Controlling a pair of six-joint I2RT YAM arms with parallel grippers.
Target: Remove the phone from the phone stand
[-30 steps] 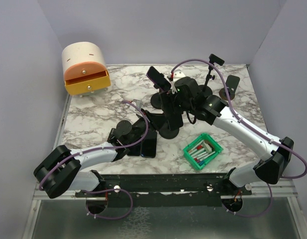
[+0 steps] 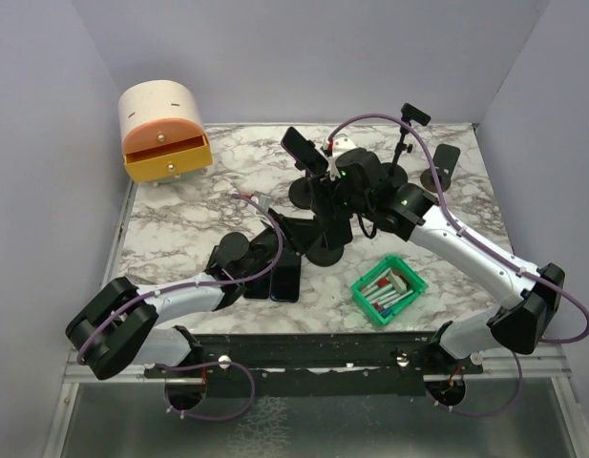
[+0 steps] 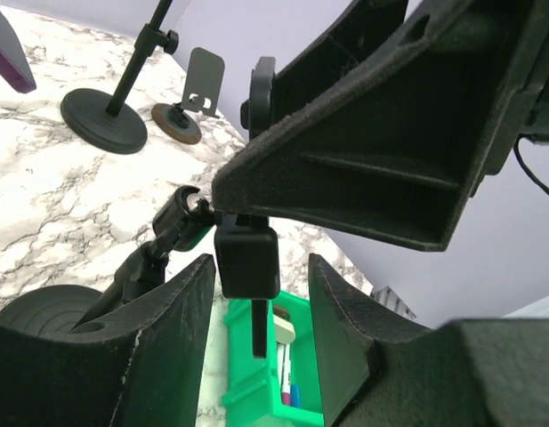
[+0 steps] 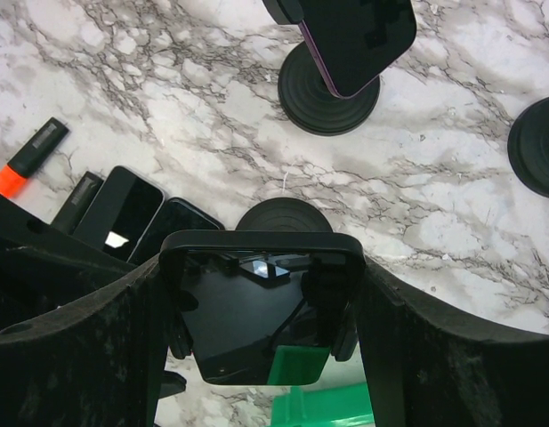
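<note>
The black phone [image 2: 337,229] sits tilted on its stand, whose round base [image 2: 324,255] shows below it. In the left wrist view the phone [image 3: 260,334] is edge-on, with the stand's clamp [image 3: 247,258] around its middle. My left gripper stands open around that clamp, with a gap on its right side. From above, the phone's glossy face [image 4: 256,329] lies between the fingers of my right gripper, one finger along each side edge. Whether those fingers press on it I cannot tell.
Another phone [image 2: 304,151] on a stand is close behind. More stands [image 2: 437,176] are at the back right. Flat phones [image 2: 285,277] lie beside the left arm. A green bin [image 2: 389,290] is at front right, a drawer box [image 2: 163,131] at back left.
The left arm's wrist has shifted very slightly to the left. The right arm, the phone and the stand look unmoved.
</note>
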